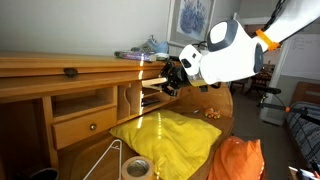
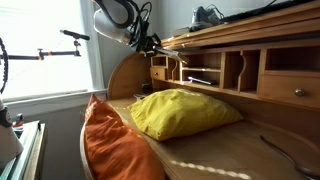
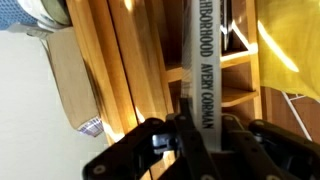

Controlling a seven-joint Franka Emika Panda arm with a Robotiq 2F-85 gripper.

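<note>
A book (image 3: 205,75) with a pale spine, lettered "AVERY CORMAN" in dark print, is held by my gripper, which is shut on it. The spine faces the wrist camera and the book extends away from the fingers. In exterior view 1 the gripper (image 1: 174,80) is raised in front of the desk's cubbies, above the yellow cloth. Seen from the other side, the gripper (image 2: 150,44) is near the upper shelf, with the book (image 2: 169,52) at its front.
The wooden desk has cubbies and a small drawer (image 1: 85,126). A yellow cloth (image 2: 185,114) and an orange cloth (image 2: 118,140) cover part of the desktop. A roll of tape is at the front, beside a bent white wire (image 1: 106,158). More items lie on the top shelf.
</note>
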